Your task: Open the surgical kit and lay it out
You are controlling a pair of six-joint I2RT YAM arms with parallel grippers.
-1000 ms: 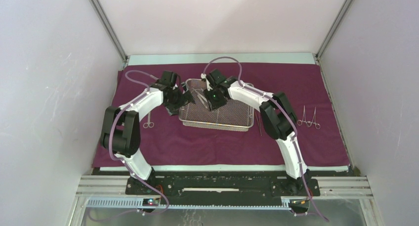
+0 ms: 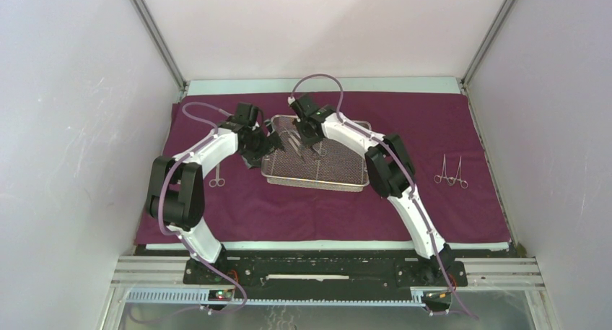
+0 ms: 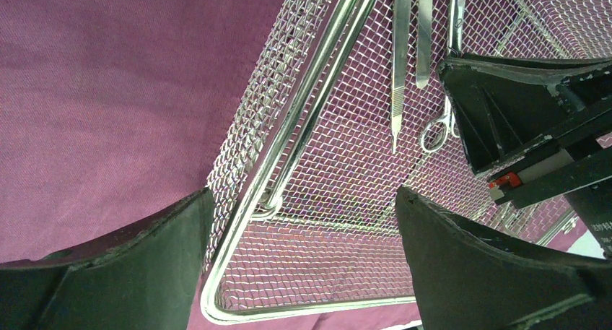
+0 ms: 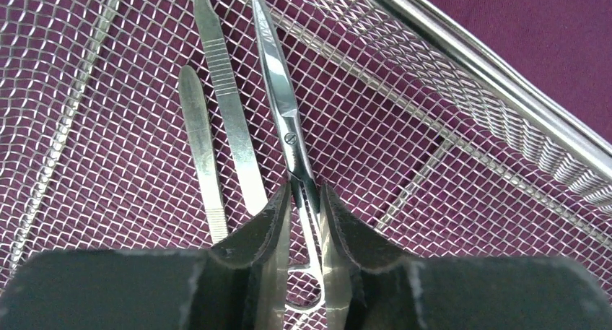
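Observation:
Inside the wire mesh basket (image 2: pixel 317 183), straight scissors (image 4: pixel 290 139) lie beside two slim flat-handled instruments, one longer (image 4: pixel 234 120) and one shorter (image 4: pixel 198 142). My right gripper is low over the scissors, its fingertips close on either side of their shanks. Only a narrow gap separates these fingers, and whether they press on the metal I cannot tell. One finger loop shows between them lower down. At the basket's left end, my left gripper stands open, its fingers apart around the rim's side, holding nothing.
Two clamps (image 2: pixel 451 180) lie on the maroon drape at the right. Another ring-handled instrument (image 2: pixel 217 182) rests left of the basket, partly under the left arm. The drape's front strip (image 2: pixel 310 218) is clear.
My right gripper has shifted a little over the instruments, toward the back and left. The scissors' rings now point more to the right. My left arm stays put.

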